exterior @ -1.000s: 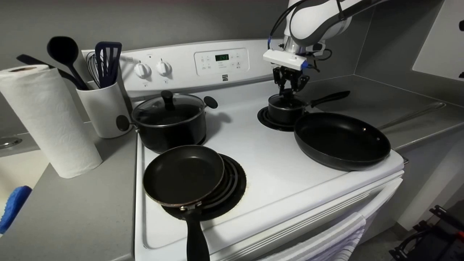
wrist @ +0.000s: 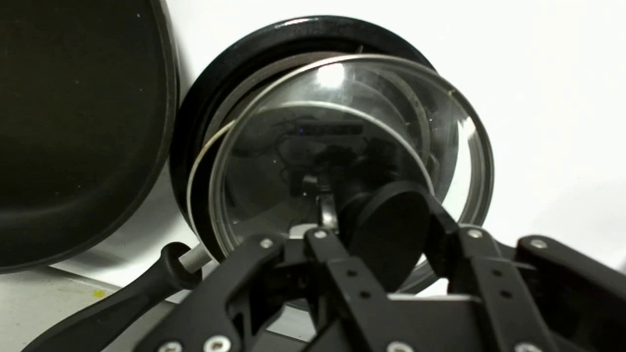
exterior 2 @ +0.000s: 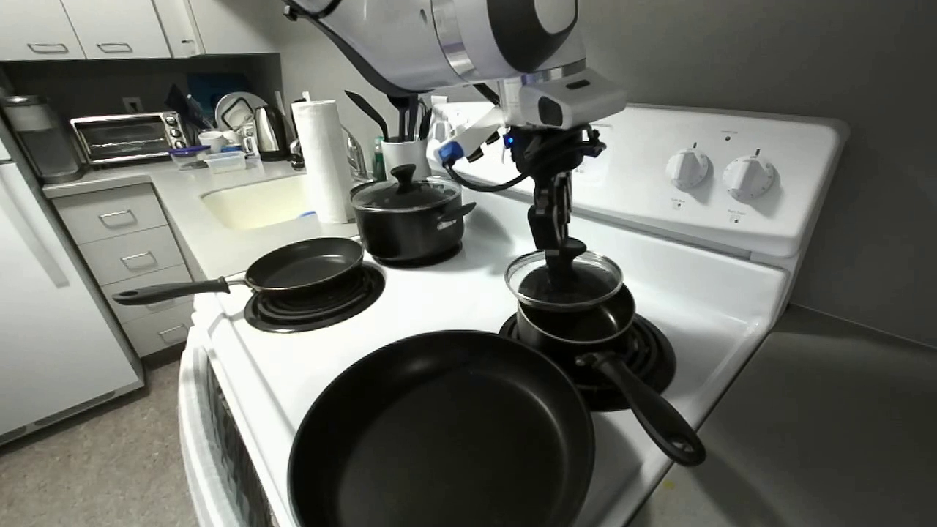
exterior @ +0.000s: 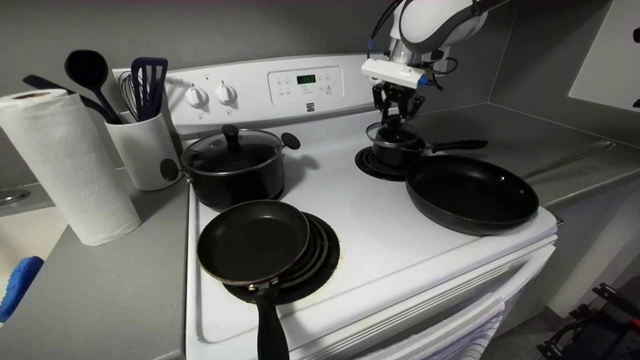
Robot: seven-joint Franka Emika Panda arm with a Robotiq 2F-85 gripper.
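My gripper is shut on the dark knob of a round glass lid. The lid is raised off the small black saucepan and sits off-centre over it, so part of the pan's mouth shows in exterior view 2. Through the glass in the wrist view, the pan's rim appears shifted to the left of the lid's edge. The saucepan stands on the back right burner, its black handle reaching over the stove's right side. Whether the lid's lower edge touches the rim anywhere I cannot tell.
A large frying pan lies close in front of the saucepan. A lidded pot and a smaller frying pan occupy the left burners. Bare white stovetop lies between the two sides. The control panel rises behind.
The lid, in my gripper, has come up from the saucepan and moved left in exterior view 1.
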